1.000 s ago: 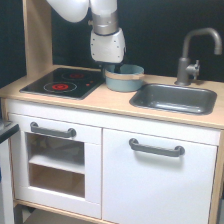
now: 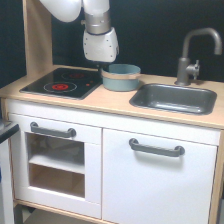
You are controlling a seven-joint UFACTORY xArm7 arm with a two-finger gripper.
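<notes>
A grey-blue pot [image 2: 122,83] stands on the wooden countertop, between the black stove top [image 2: 63,82] and the sink. My white arm reaches down from the top of the view. Its gripper [image 2: 101,66] is at the pot's left side, close to the rim. The dark fingers are small and partly lost against the dark background, so I cannot make out whether they are apart or together, or whether they touch the pot. The inside of the pot is mostly hidden from this angle.
A metal sink [image 2: 175,98] with a tall curved faucet [image 2: 187,62] takes up the right of the countertop. Two red rings mark the stove top, which looks clear. Below are an open-fronted oven door [image 2: 58,158] and a white cabinet door [image 2: 155,185] with grey handles.
My gripper has shifted a little to the left. The pot also appears slightly further left. Less of the orange-brown patch at the pot's rim shows now.
</notes>
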